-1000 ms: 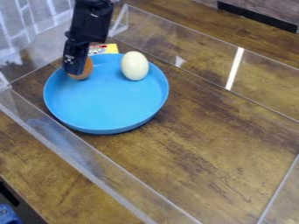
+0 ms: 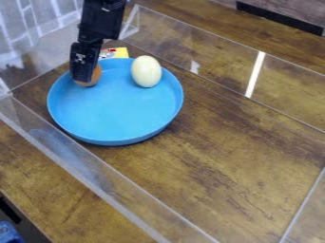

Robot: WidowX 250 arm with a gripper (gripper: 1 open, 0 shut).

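A blue plate (image 2: 117,114) sits on the wooden table inside clear walls. A white egg-shaped object (image 2: 144,72) lies on its back right part, and an orange object (image 2: 86,80) at its back left. My dark gripper (image 2: 86,66) is over the orange object, open, its fingertips close around or just above it; whether they touch it I cannot tell.
A small yellow item (image 2: 114,53) lies behind the plate. Clear walls edge the area at left and right. The wooden table (image 2: 235,142) is bare to the right of the plate.
My gripper has shifted slightly over the orange object at the plate's back left; the plate and white object look unmoved.
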